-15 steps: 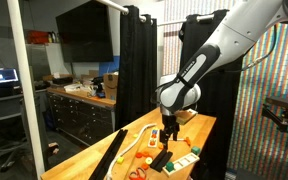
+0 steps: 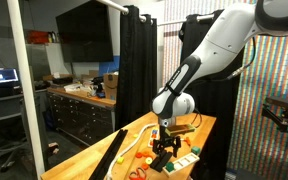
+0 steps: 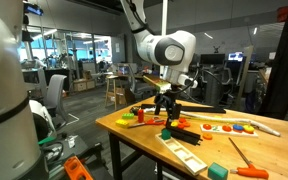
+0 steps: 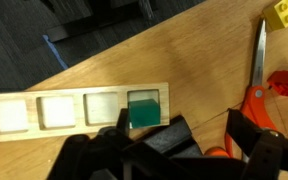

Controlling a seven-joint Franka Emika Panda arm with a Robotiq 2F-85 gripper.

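Observation:
My gripper stands open, and its dark fingers are wide apart in the wrist view. Toward the left finger lies a pale tray (image 4: 72,97) with a row of compartments; a green block (image 4: 143,111) sits in its end compartment. Beneath the fingers, a black bar-like object (image 4: 172,138) runs beside that end of the tray, partly hidden by the left finger. From the second exterior view, the gripper (image 3: 165,106) hangs above the table, behind the tray (image 3: 184,152). Nothing shows held between the fingers.
Orange-handled scissors (image 4: 254,102) lie by the right finger, near a red piece (image 4: 286,83) and a yellow block (image 4: 284,14). Another green block (image 3: 218,172) and a tool with a red-orange handle (image 3: 248,170) are right of the tray. Bare wood shows between tray and scissors.
In exterior view 1, my gripper has come down closer to the table and shifted slightly toward the tray side. The objects on the table appear unmoved.

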